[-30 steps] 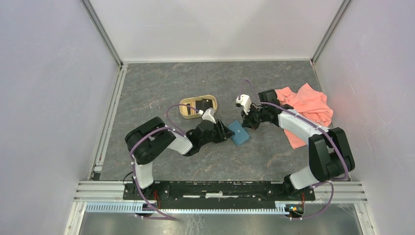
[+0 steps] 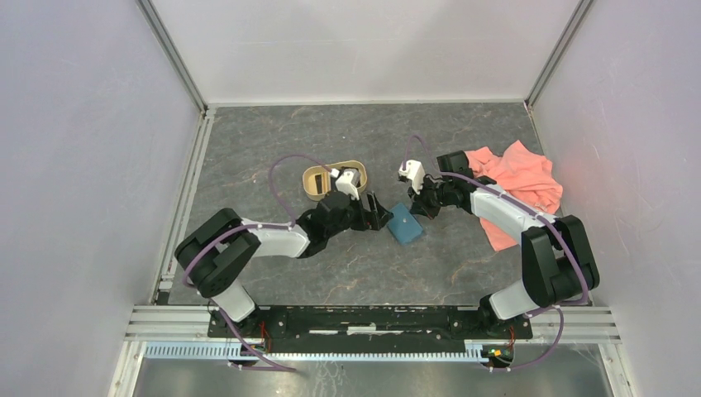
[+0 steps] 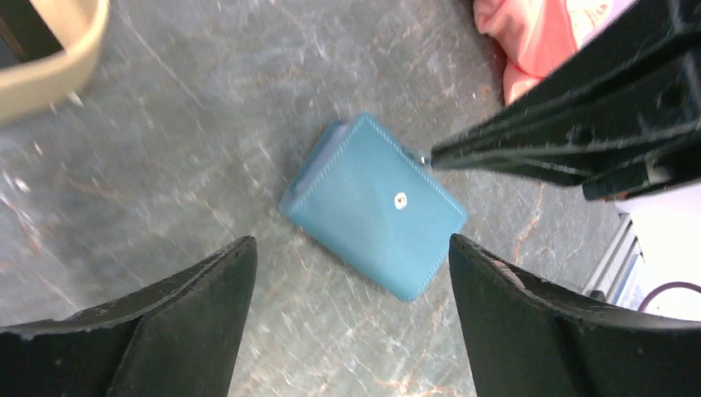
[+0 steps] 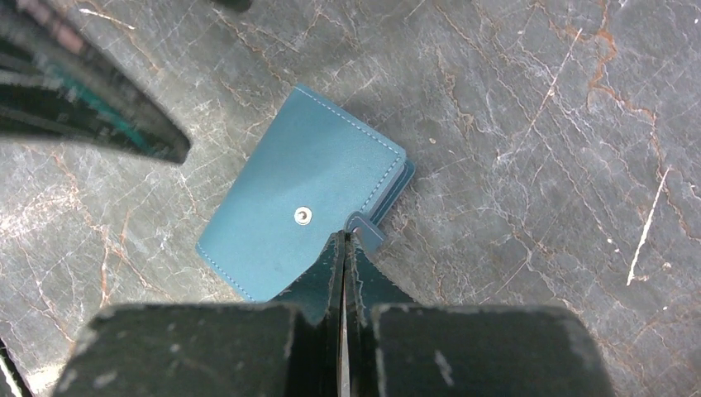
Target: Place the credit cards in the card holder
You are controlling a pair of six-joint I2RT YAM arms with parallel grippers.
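The blue card holder (image 2: 405, 225) (image 3: 372, 207) (image 4: 281, 198) lies on the grey marble table between the grippers, its snap stud facing up and a small strap at one edge. My right gripper is shut, its tips at that strap; whether anything thin is between them is unclear. My left gripper (image 2: 379, 208) stands open above and left of the holder, nothing between its fingers. A tan tray (image 2: 307, 180) with dark card-like items sits behind the left arm, partly hidden by it.
A pink cloth (image 2: 529, 174) is heaped at the right, partly under the right arm. The back and left of the table are otherwise clear. White walls enclose the table on the sides and back.
My left gripper has risen and moved back from the holder, with its arm shifting left and now covering more of the tray. The right arm and the holder look unchanged.
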